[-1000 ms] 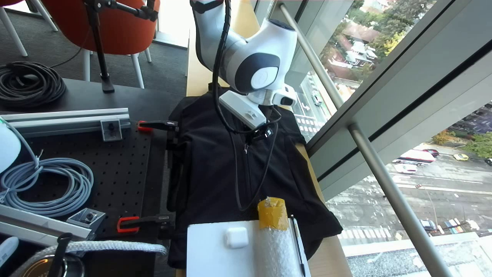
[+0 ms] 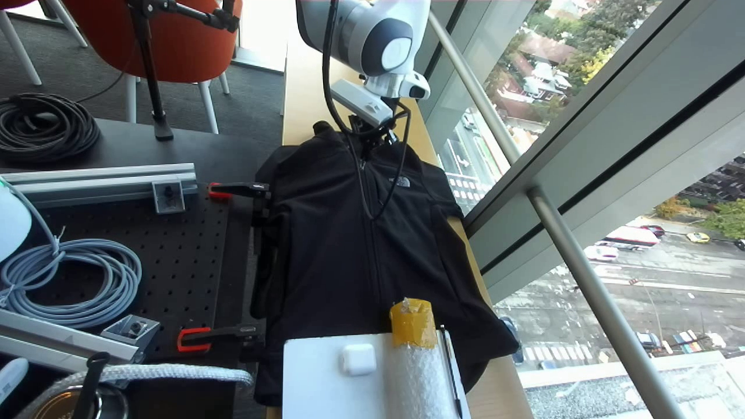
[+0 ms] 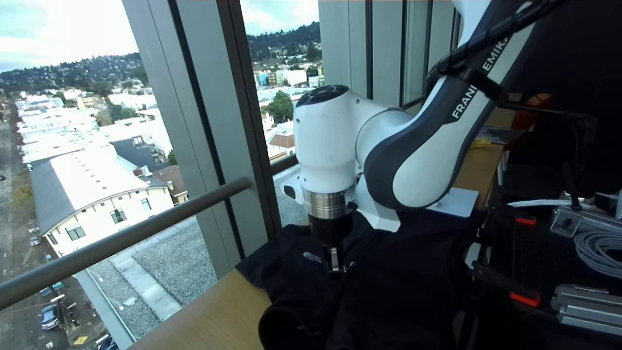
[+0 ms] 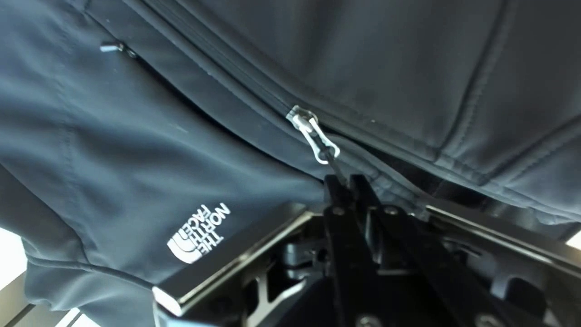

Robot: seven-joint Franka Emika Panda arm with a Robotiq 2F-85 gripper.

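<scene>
A black jacket lies spread flat, its collar toward the arm's base in exterior view 1. In the wrist view, the silver zipper slider sits on the front zipper, with its looped pull tab pointing at my fingertips. From that loop a thin dark cord runs between the tips of my gripper, which is shut on it. Below the slider, the zipper track is closed; on the collar side the front edges part. Exterior view 2 shows my gripper low over the jacket's chest.
Clamps hold the jacket's left edge. A white board with a bubble-wrapped roll covers its hem. The window rail runs along the right. A loose arm cable hangs over the jacket.
The arm and gripper have moved toward the jacket's collar, away from the hem. The zipper slider has shifted the same way, and the hanging cable loop has moved along.
</scene>
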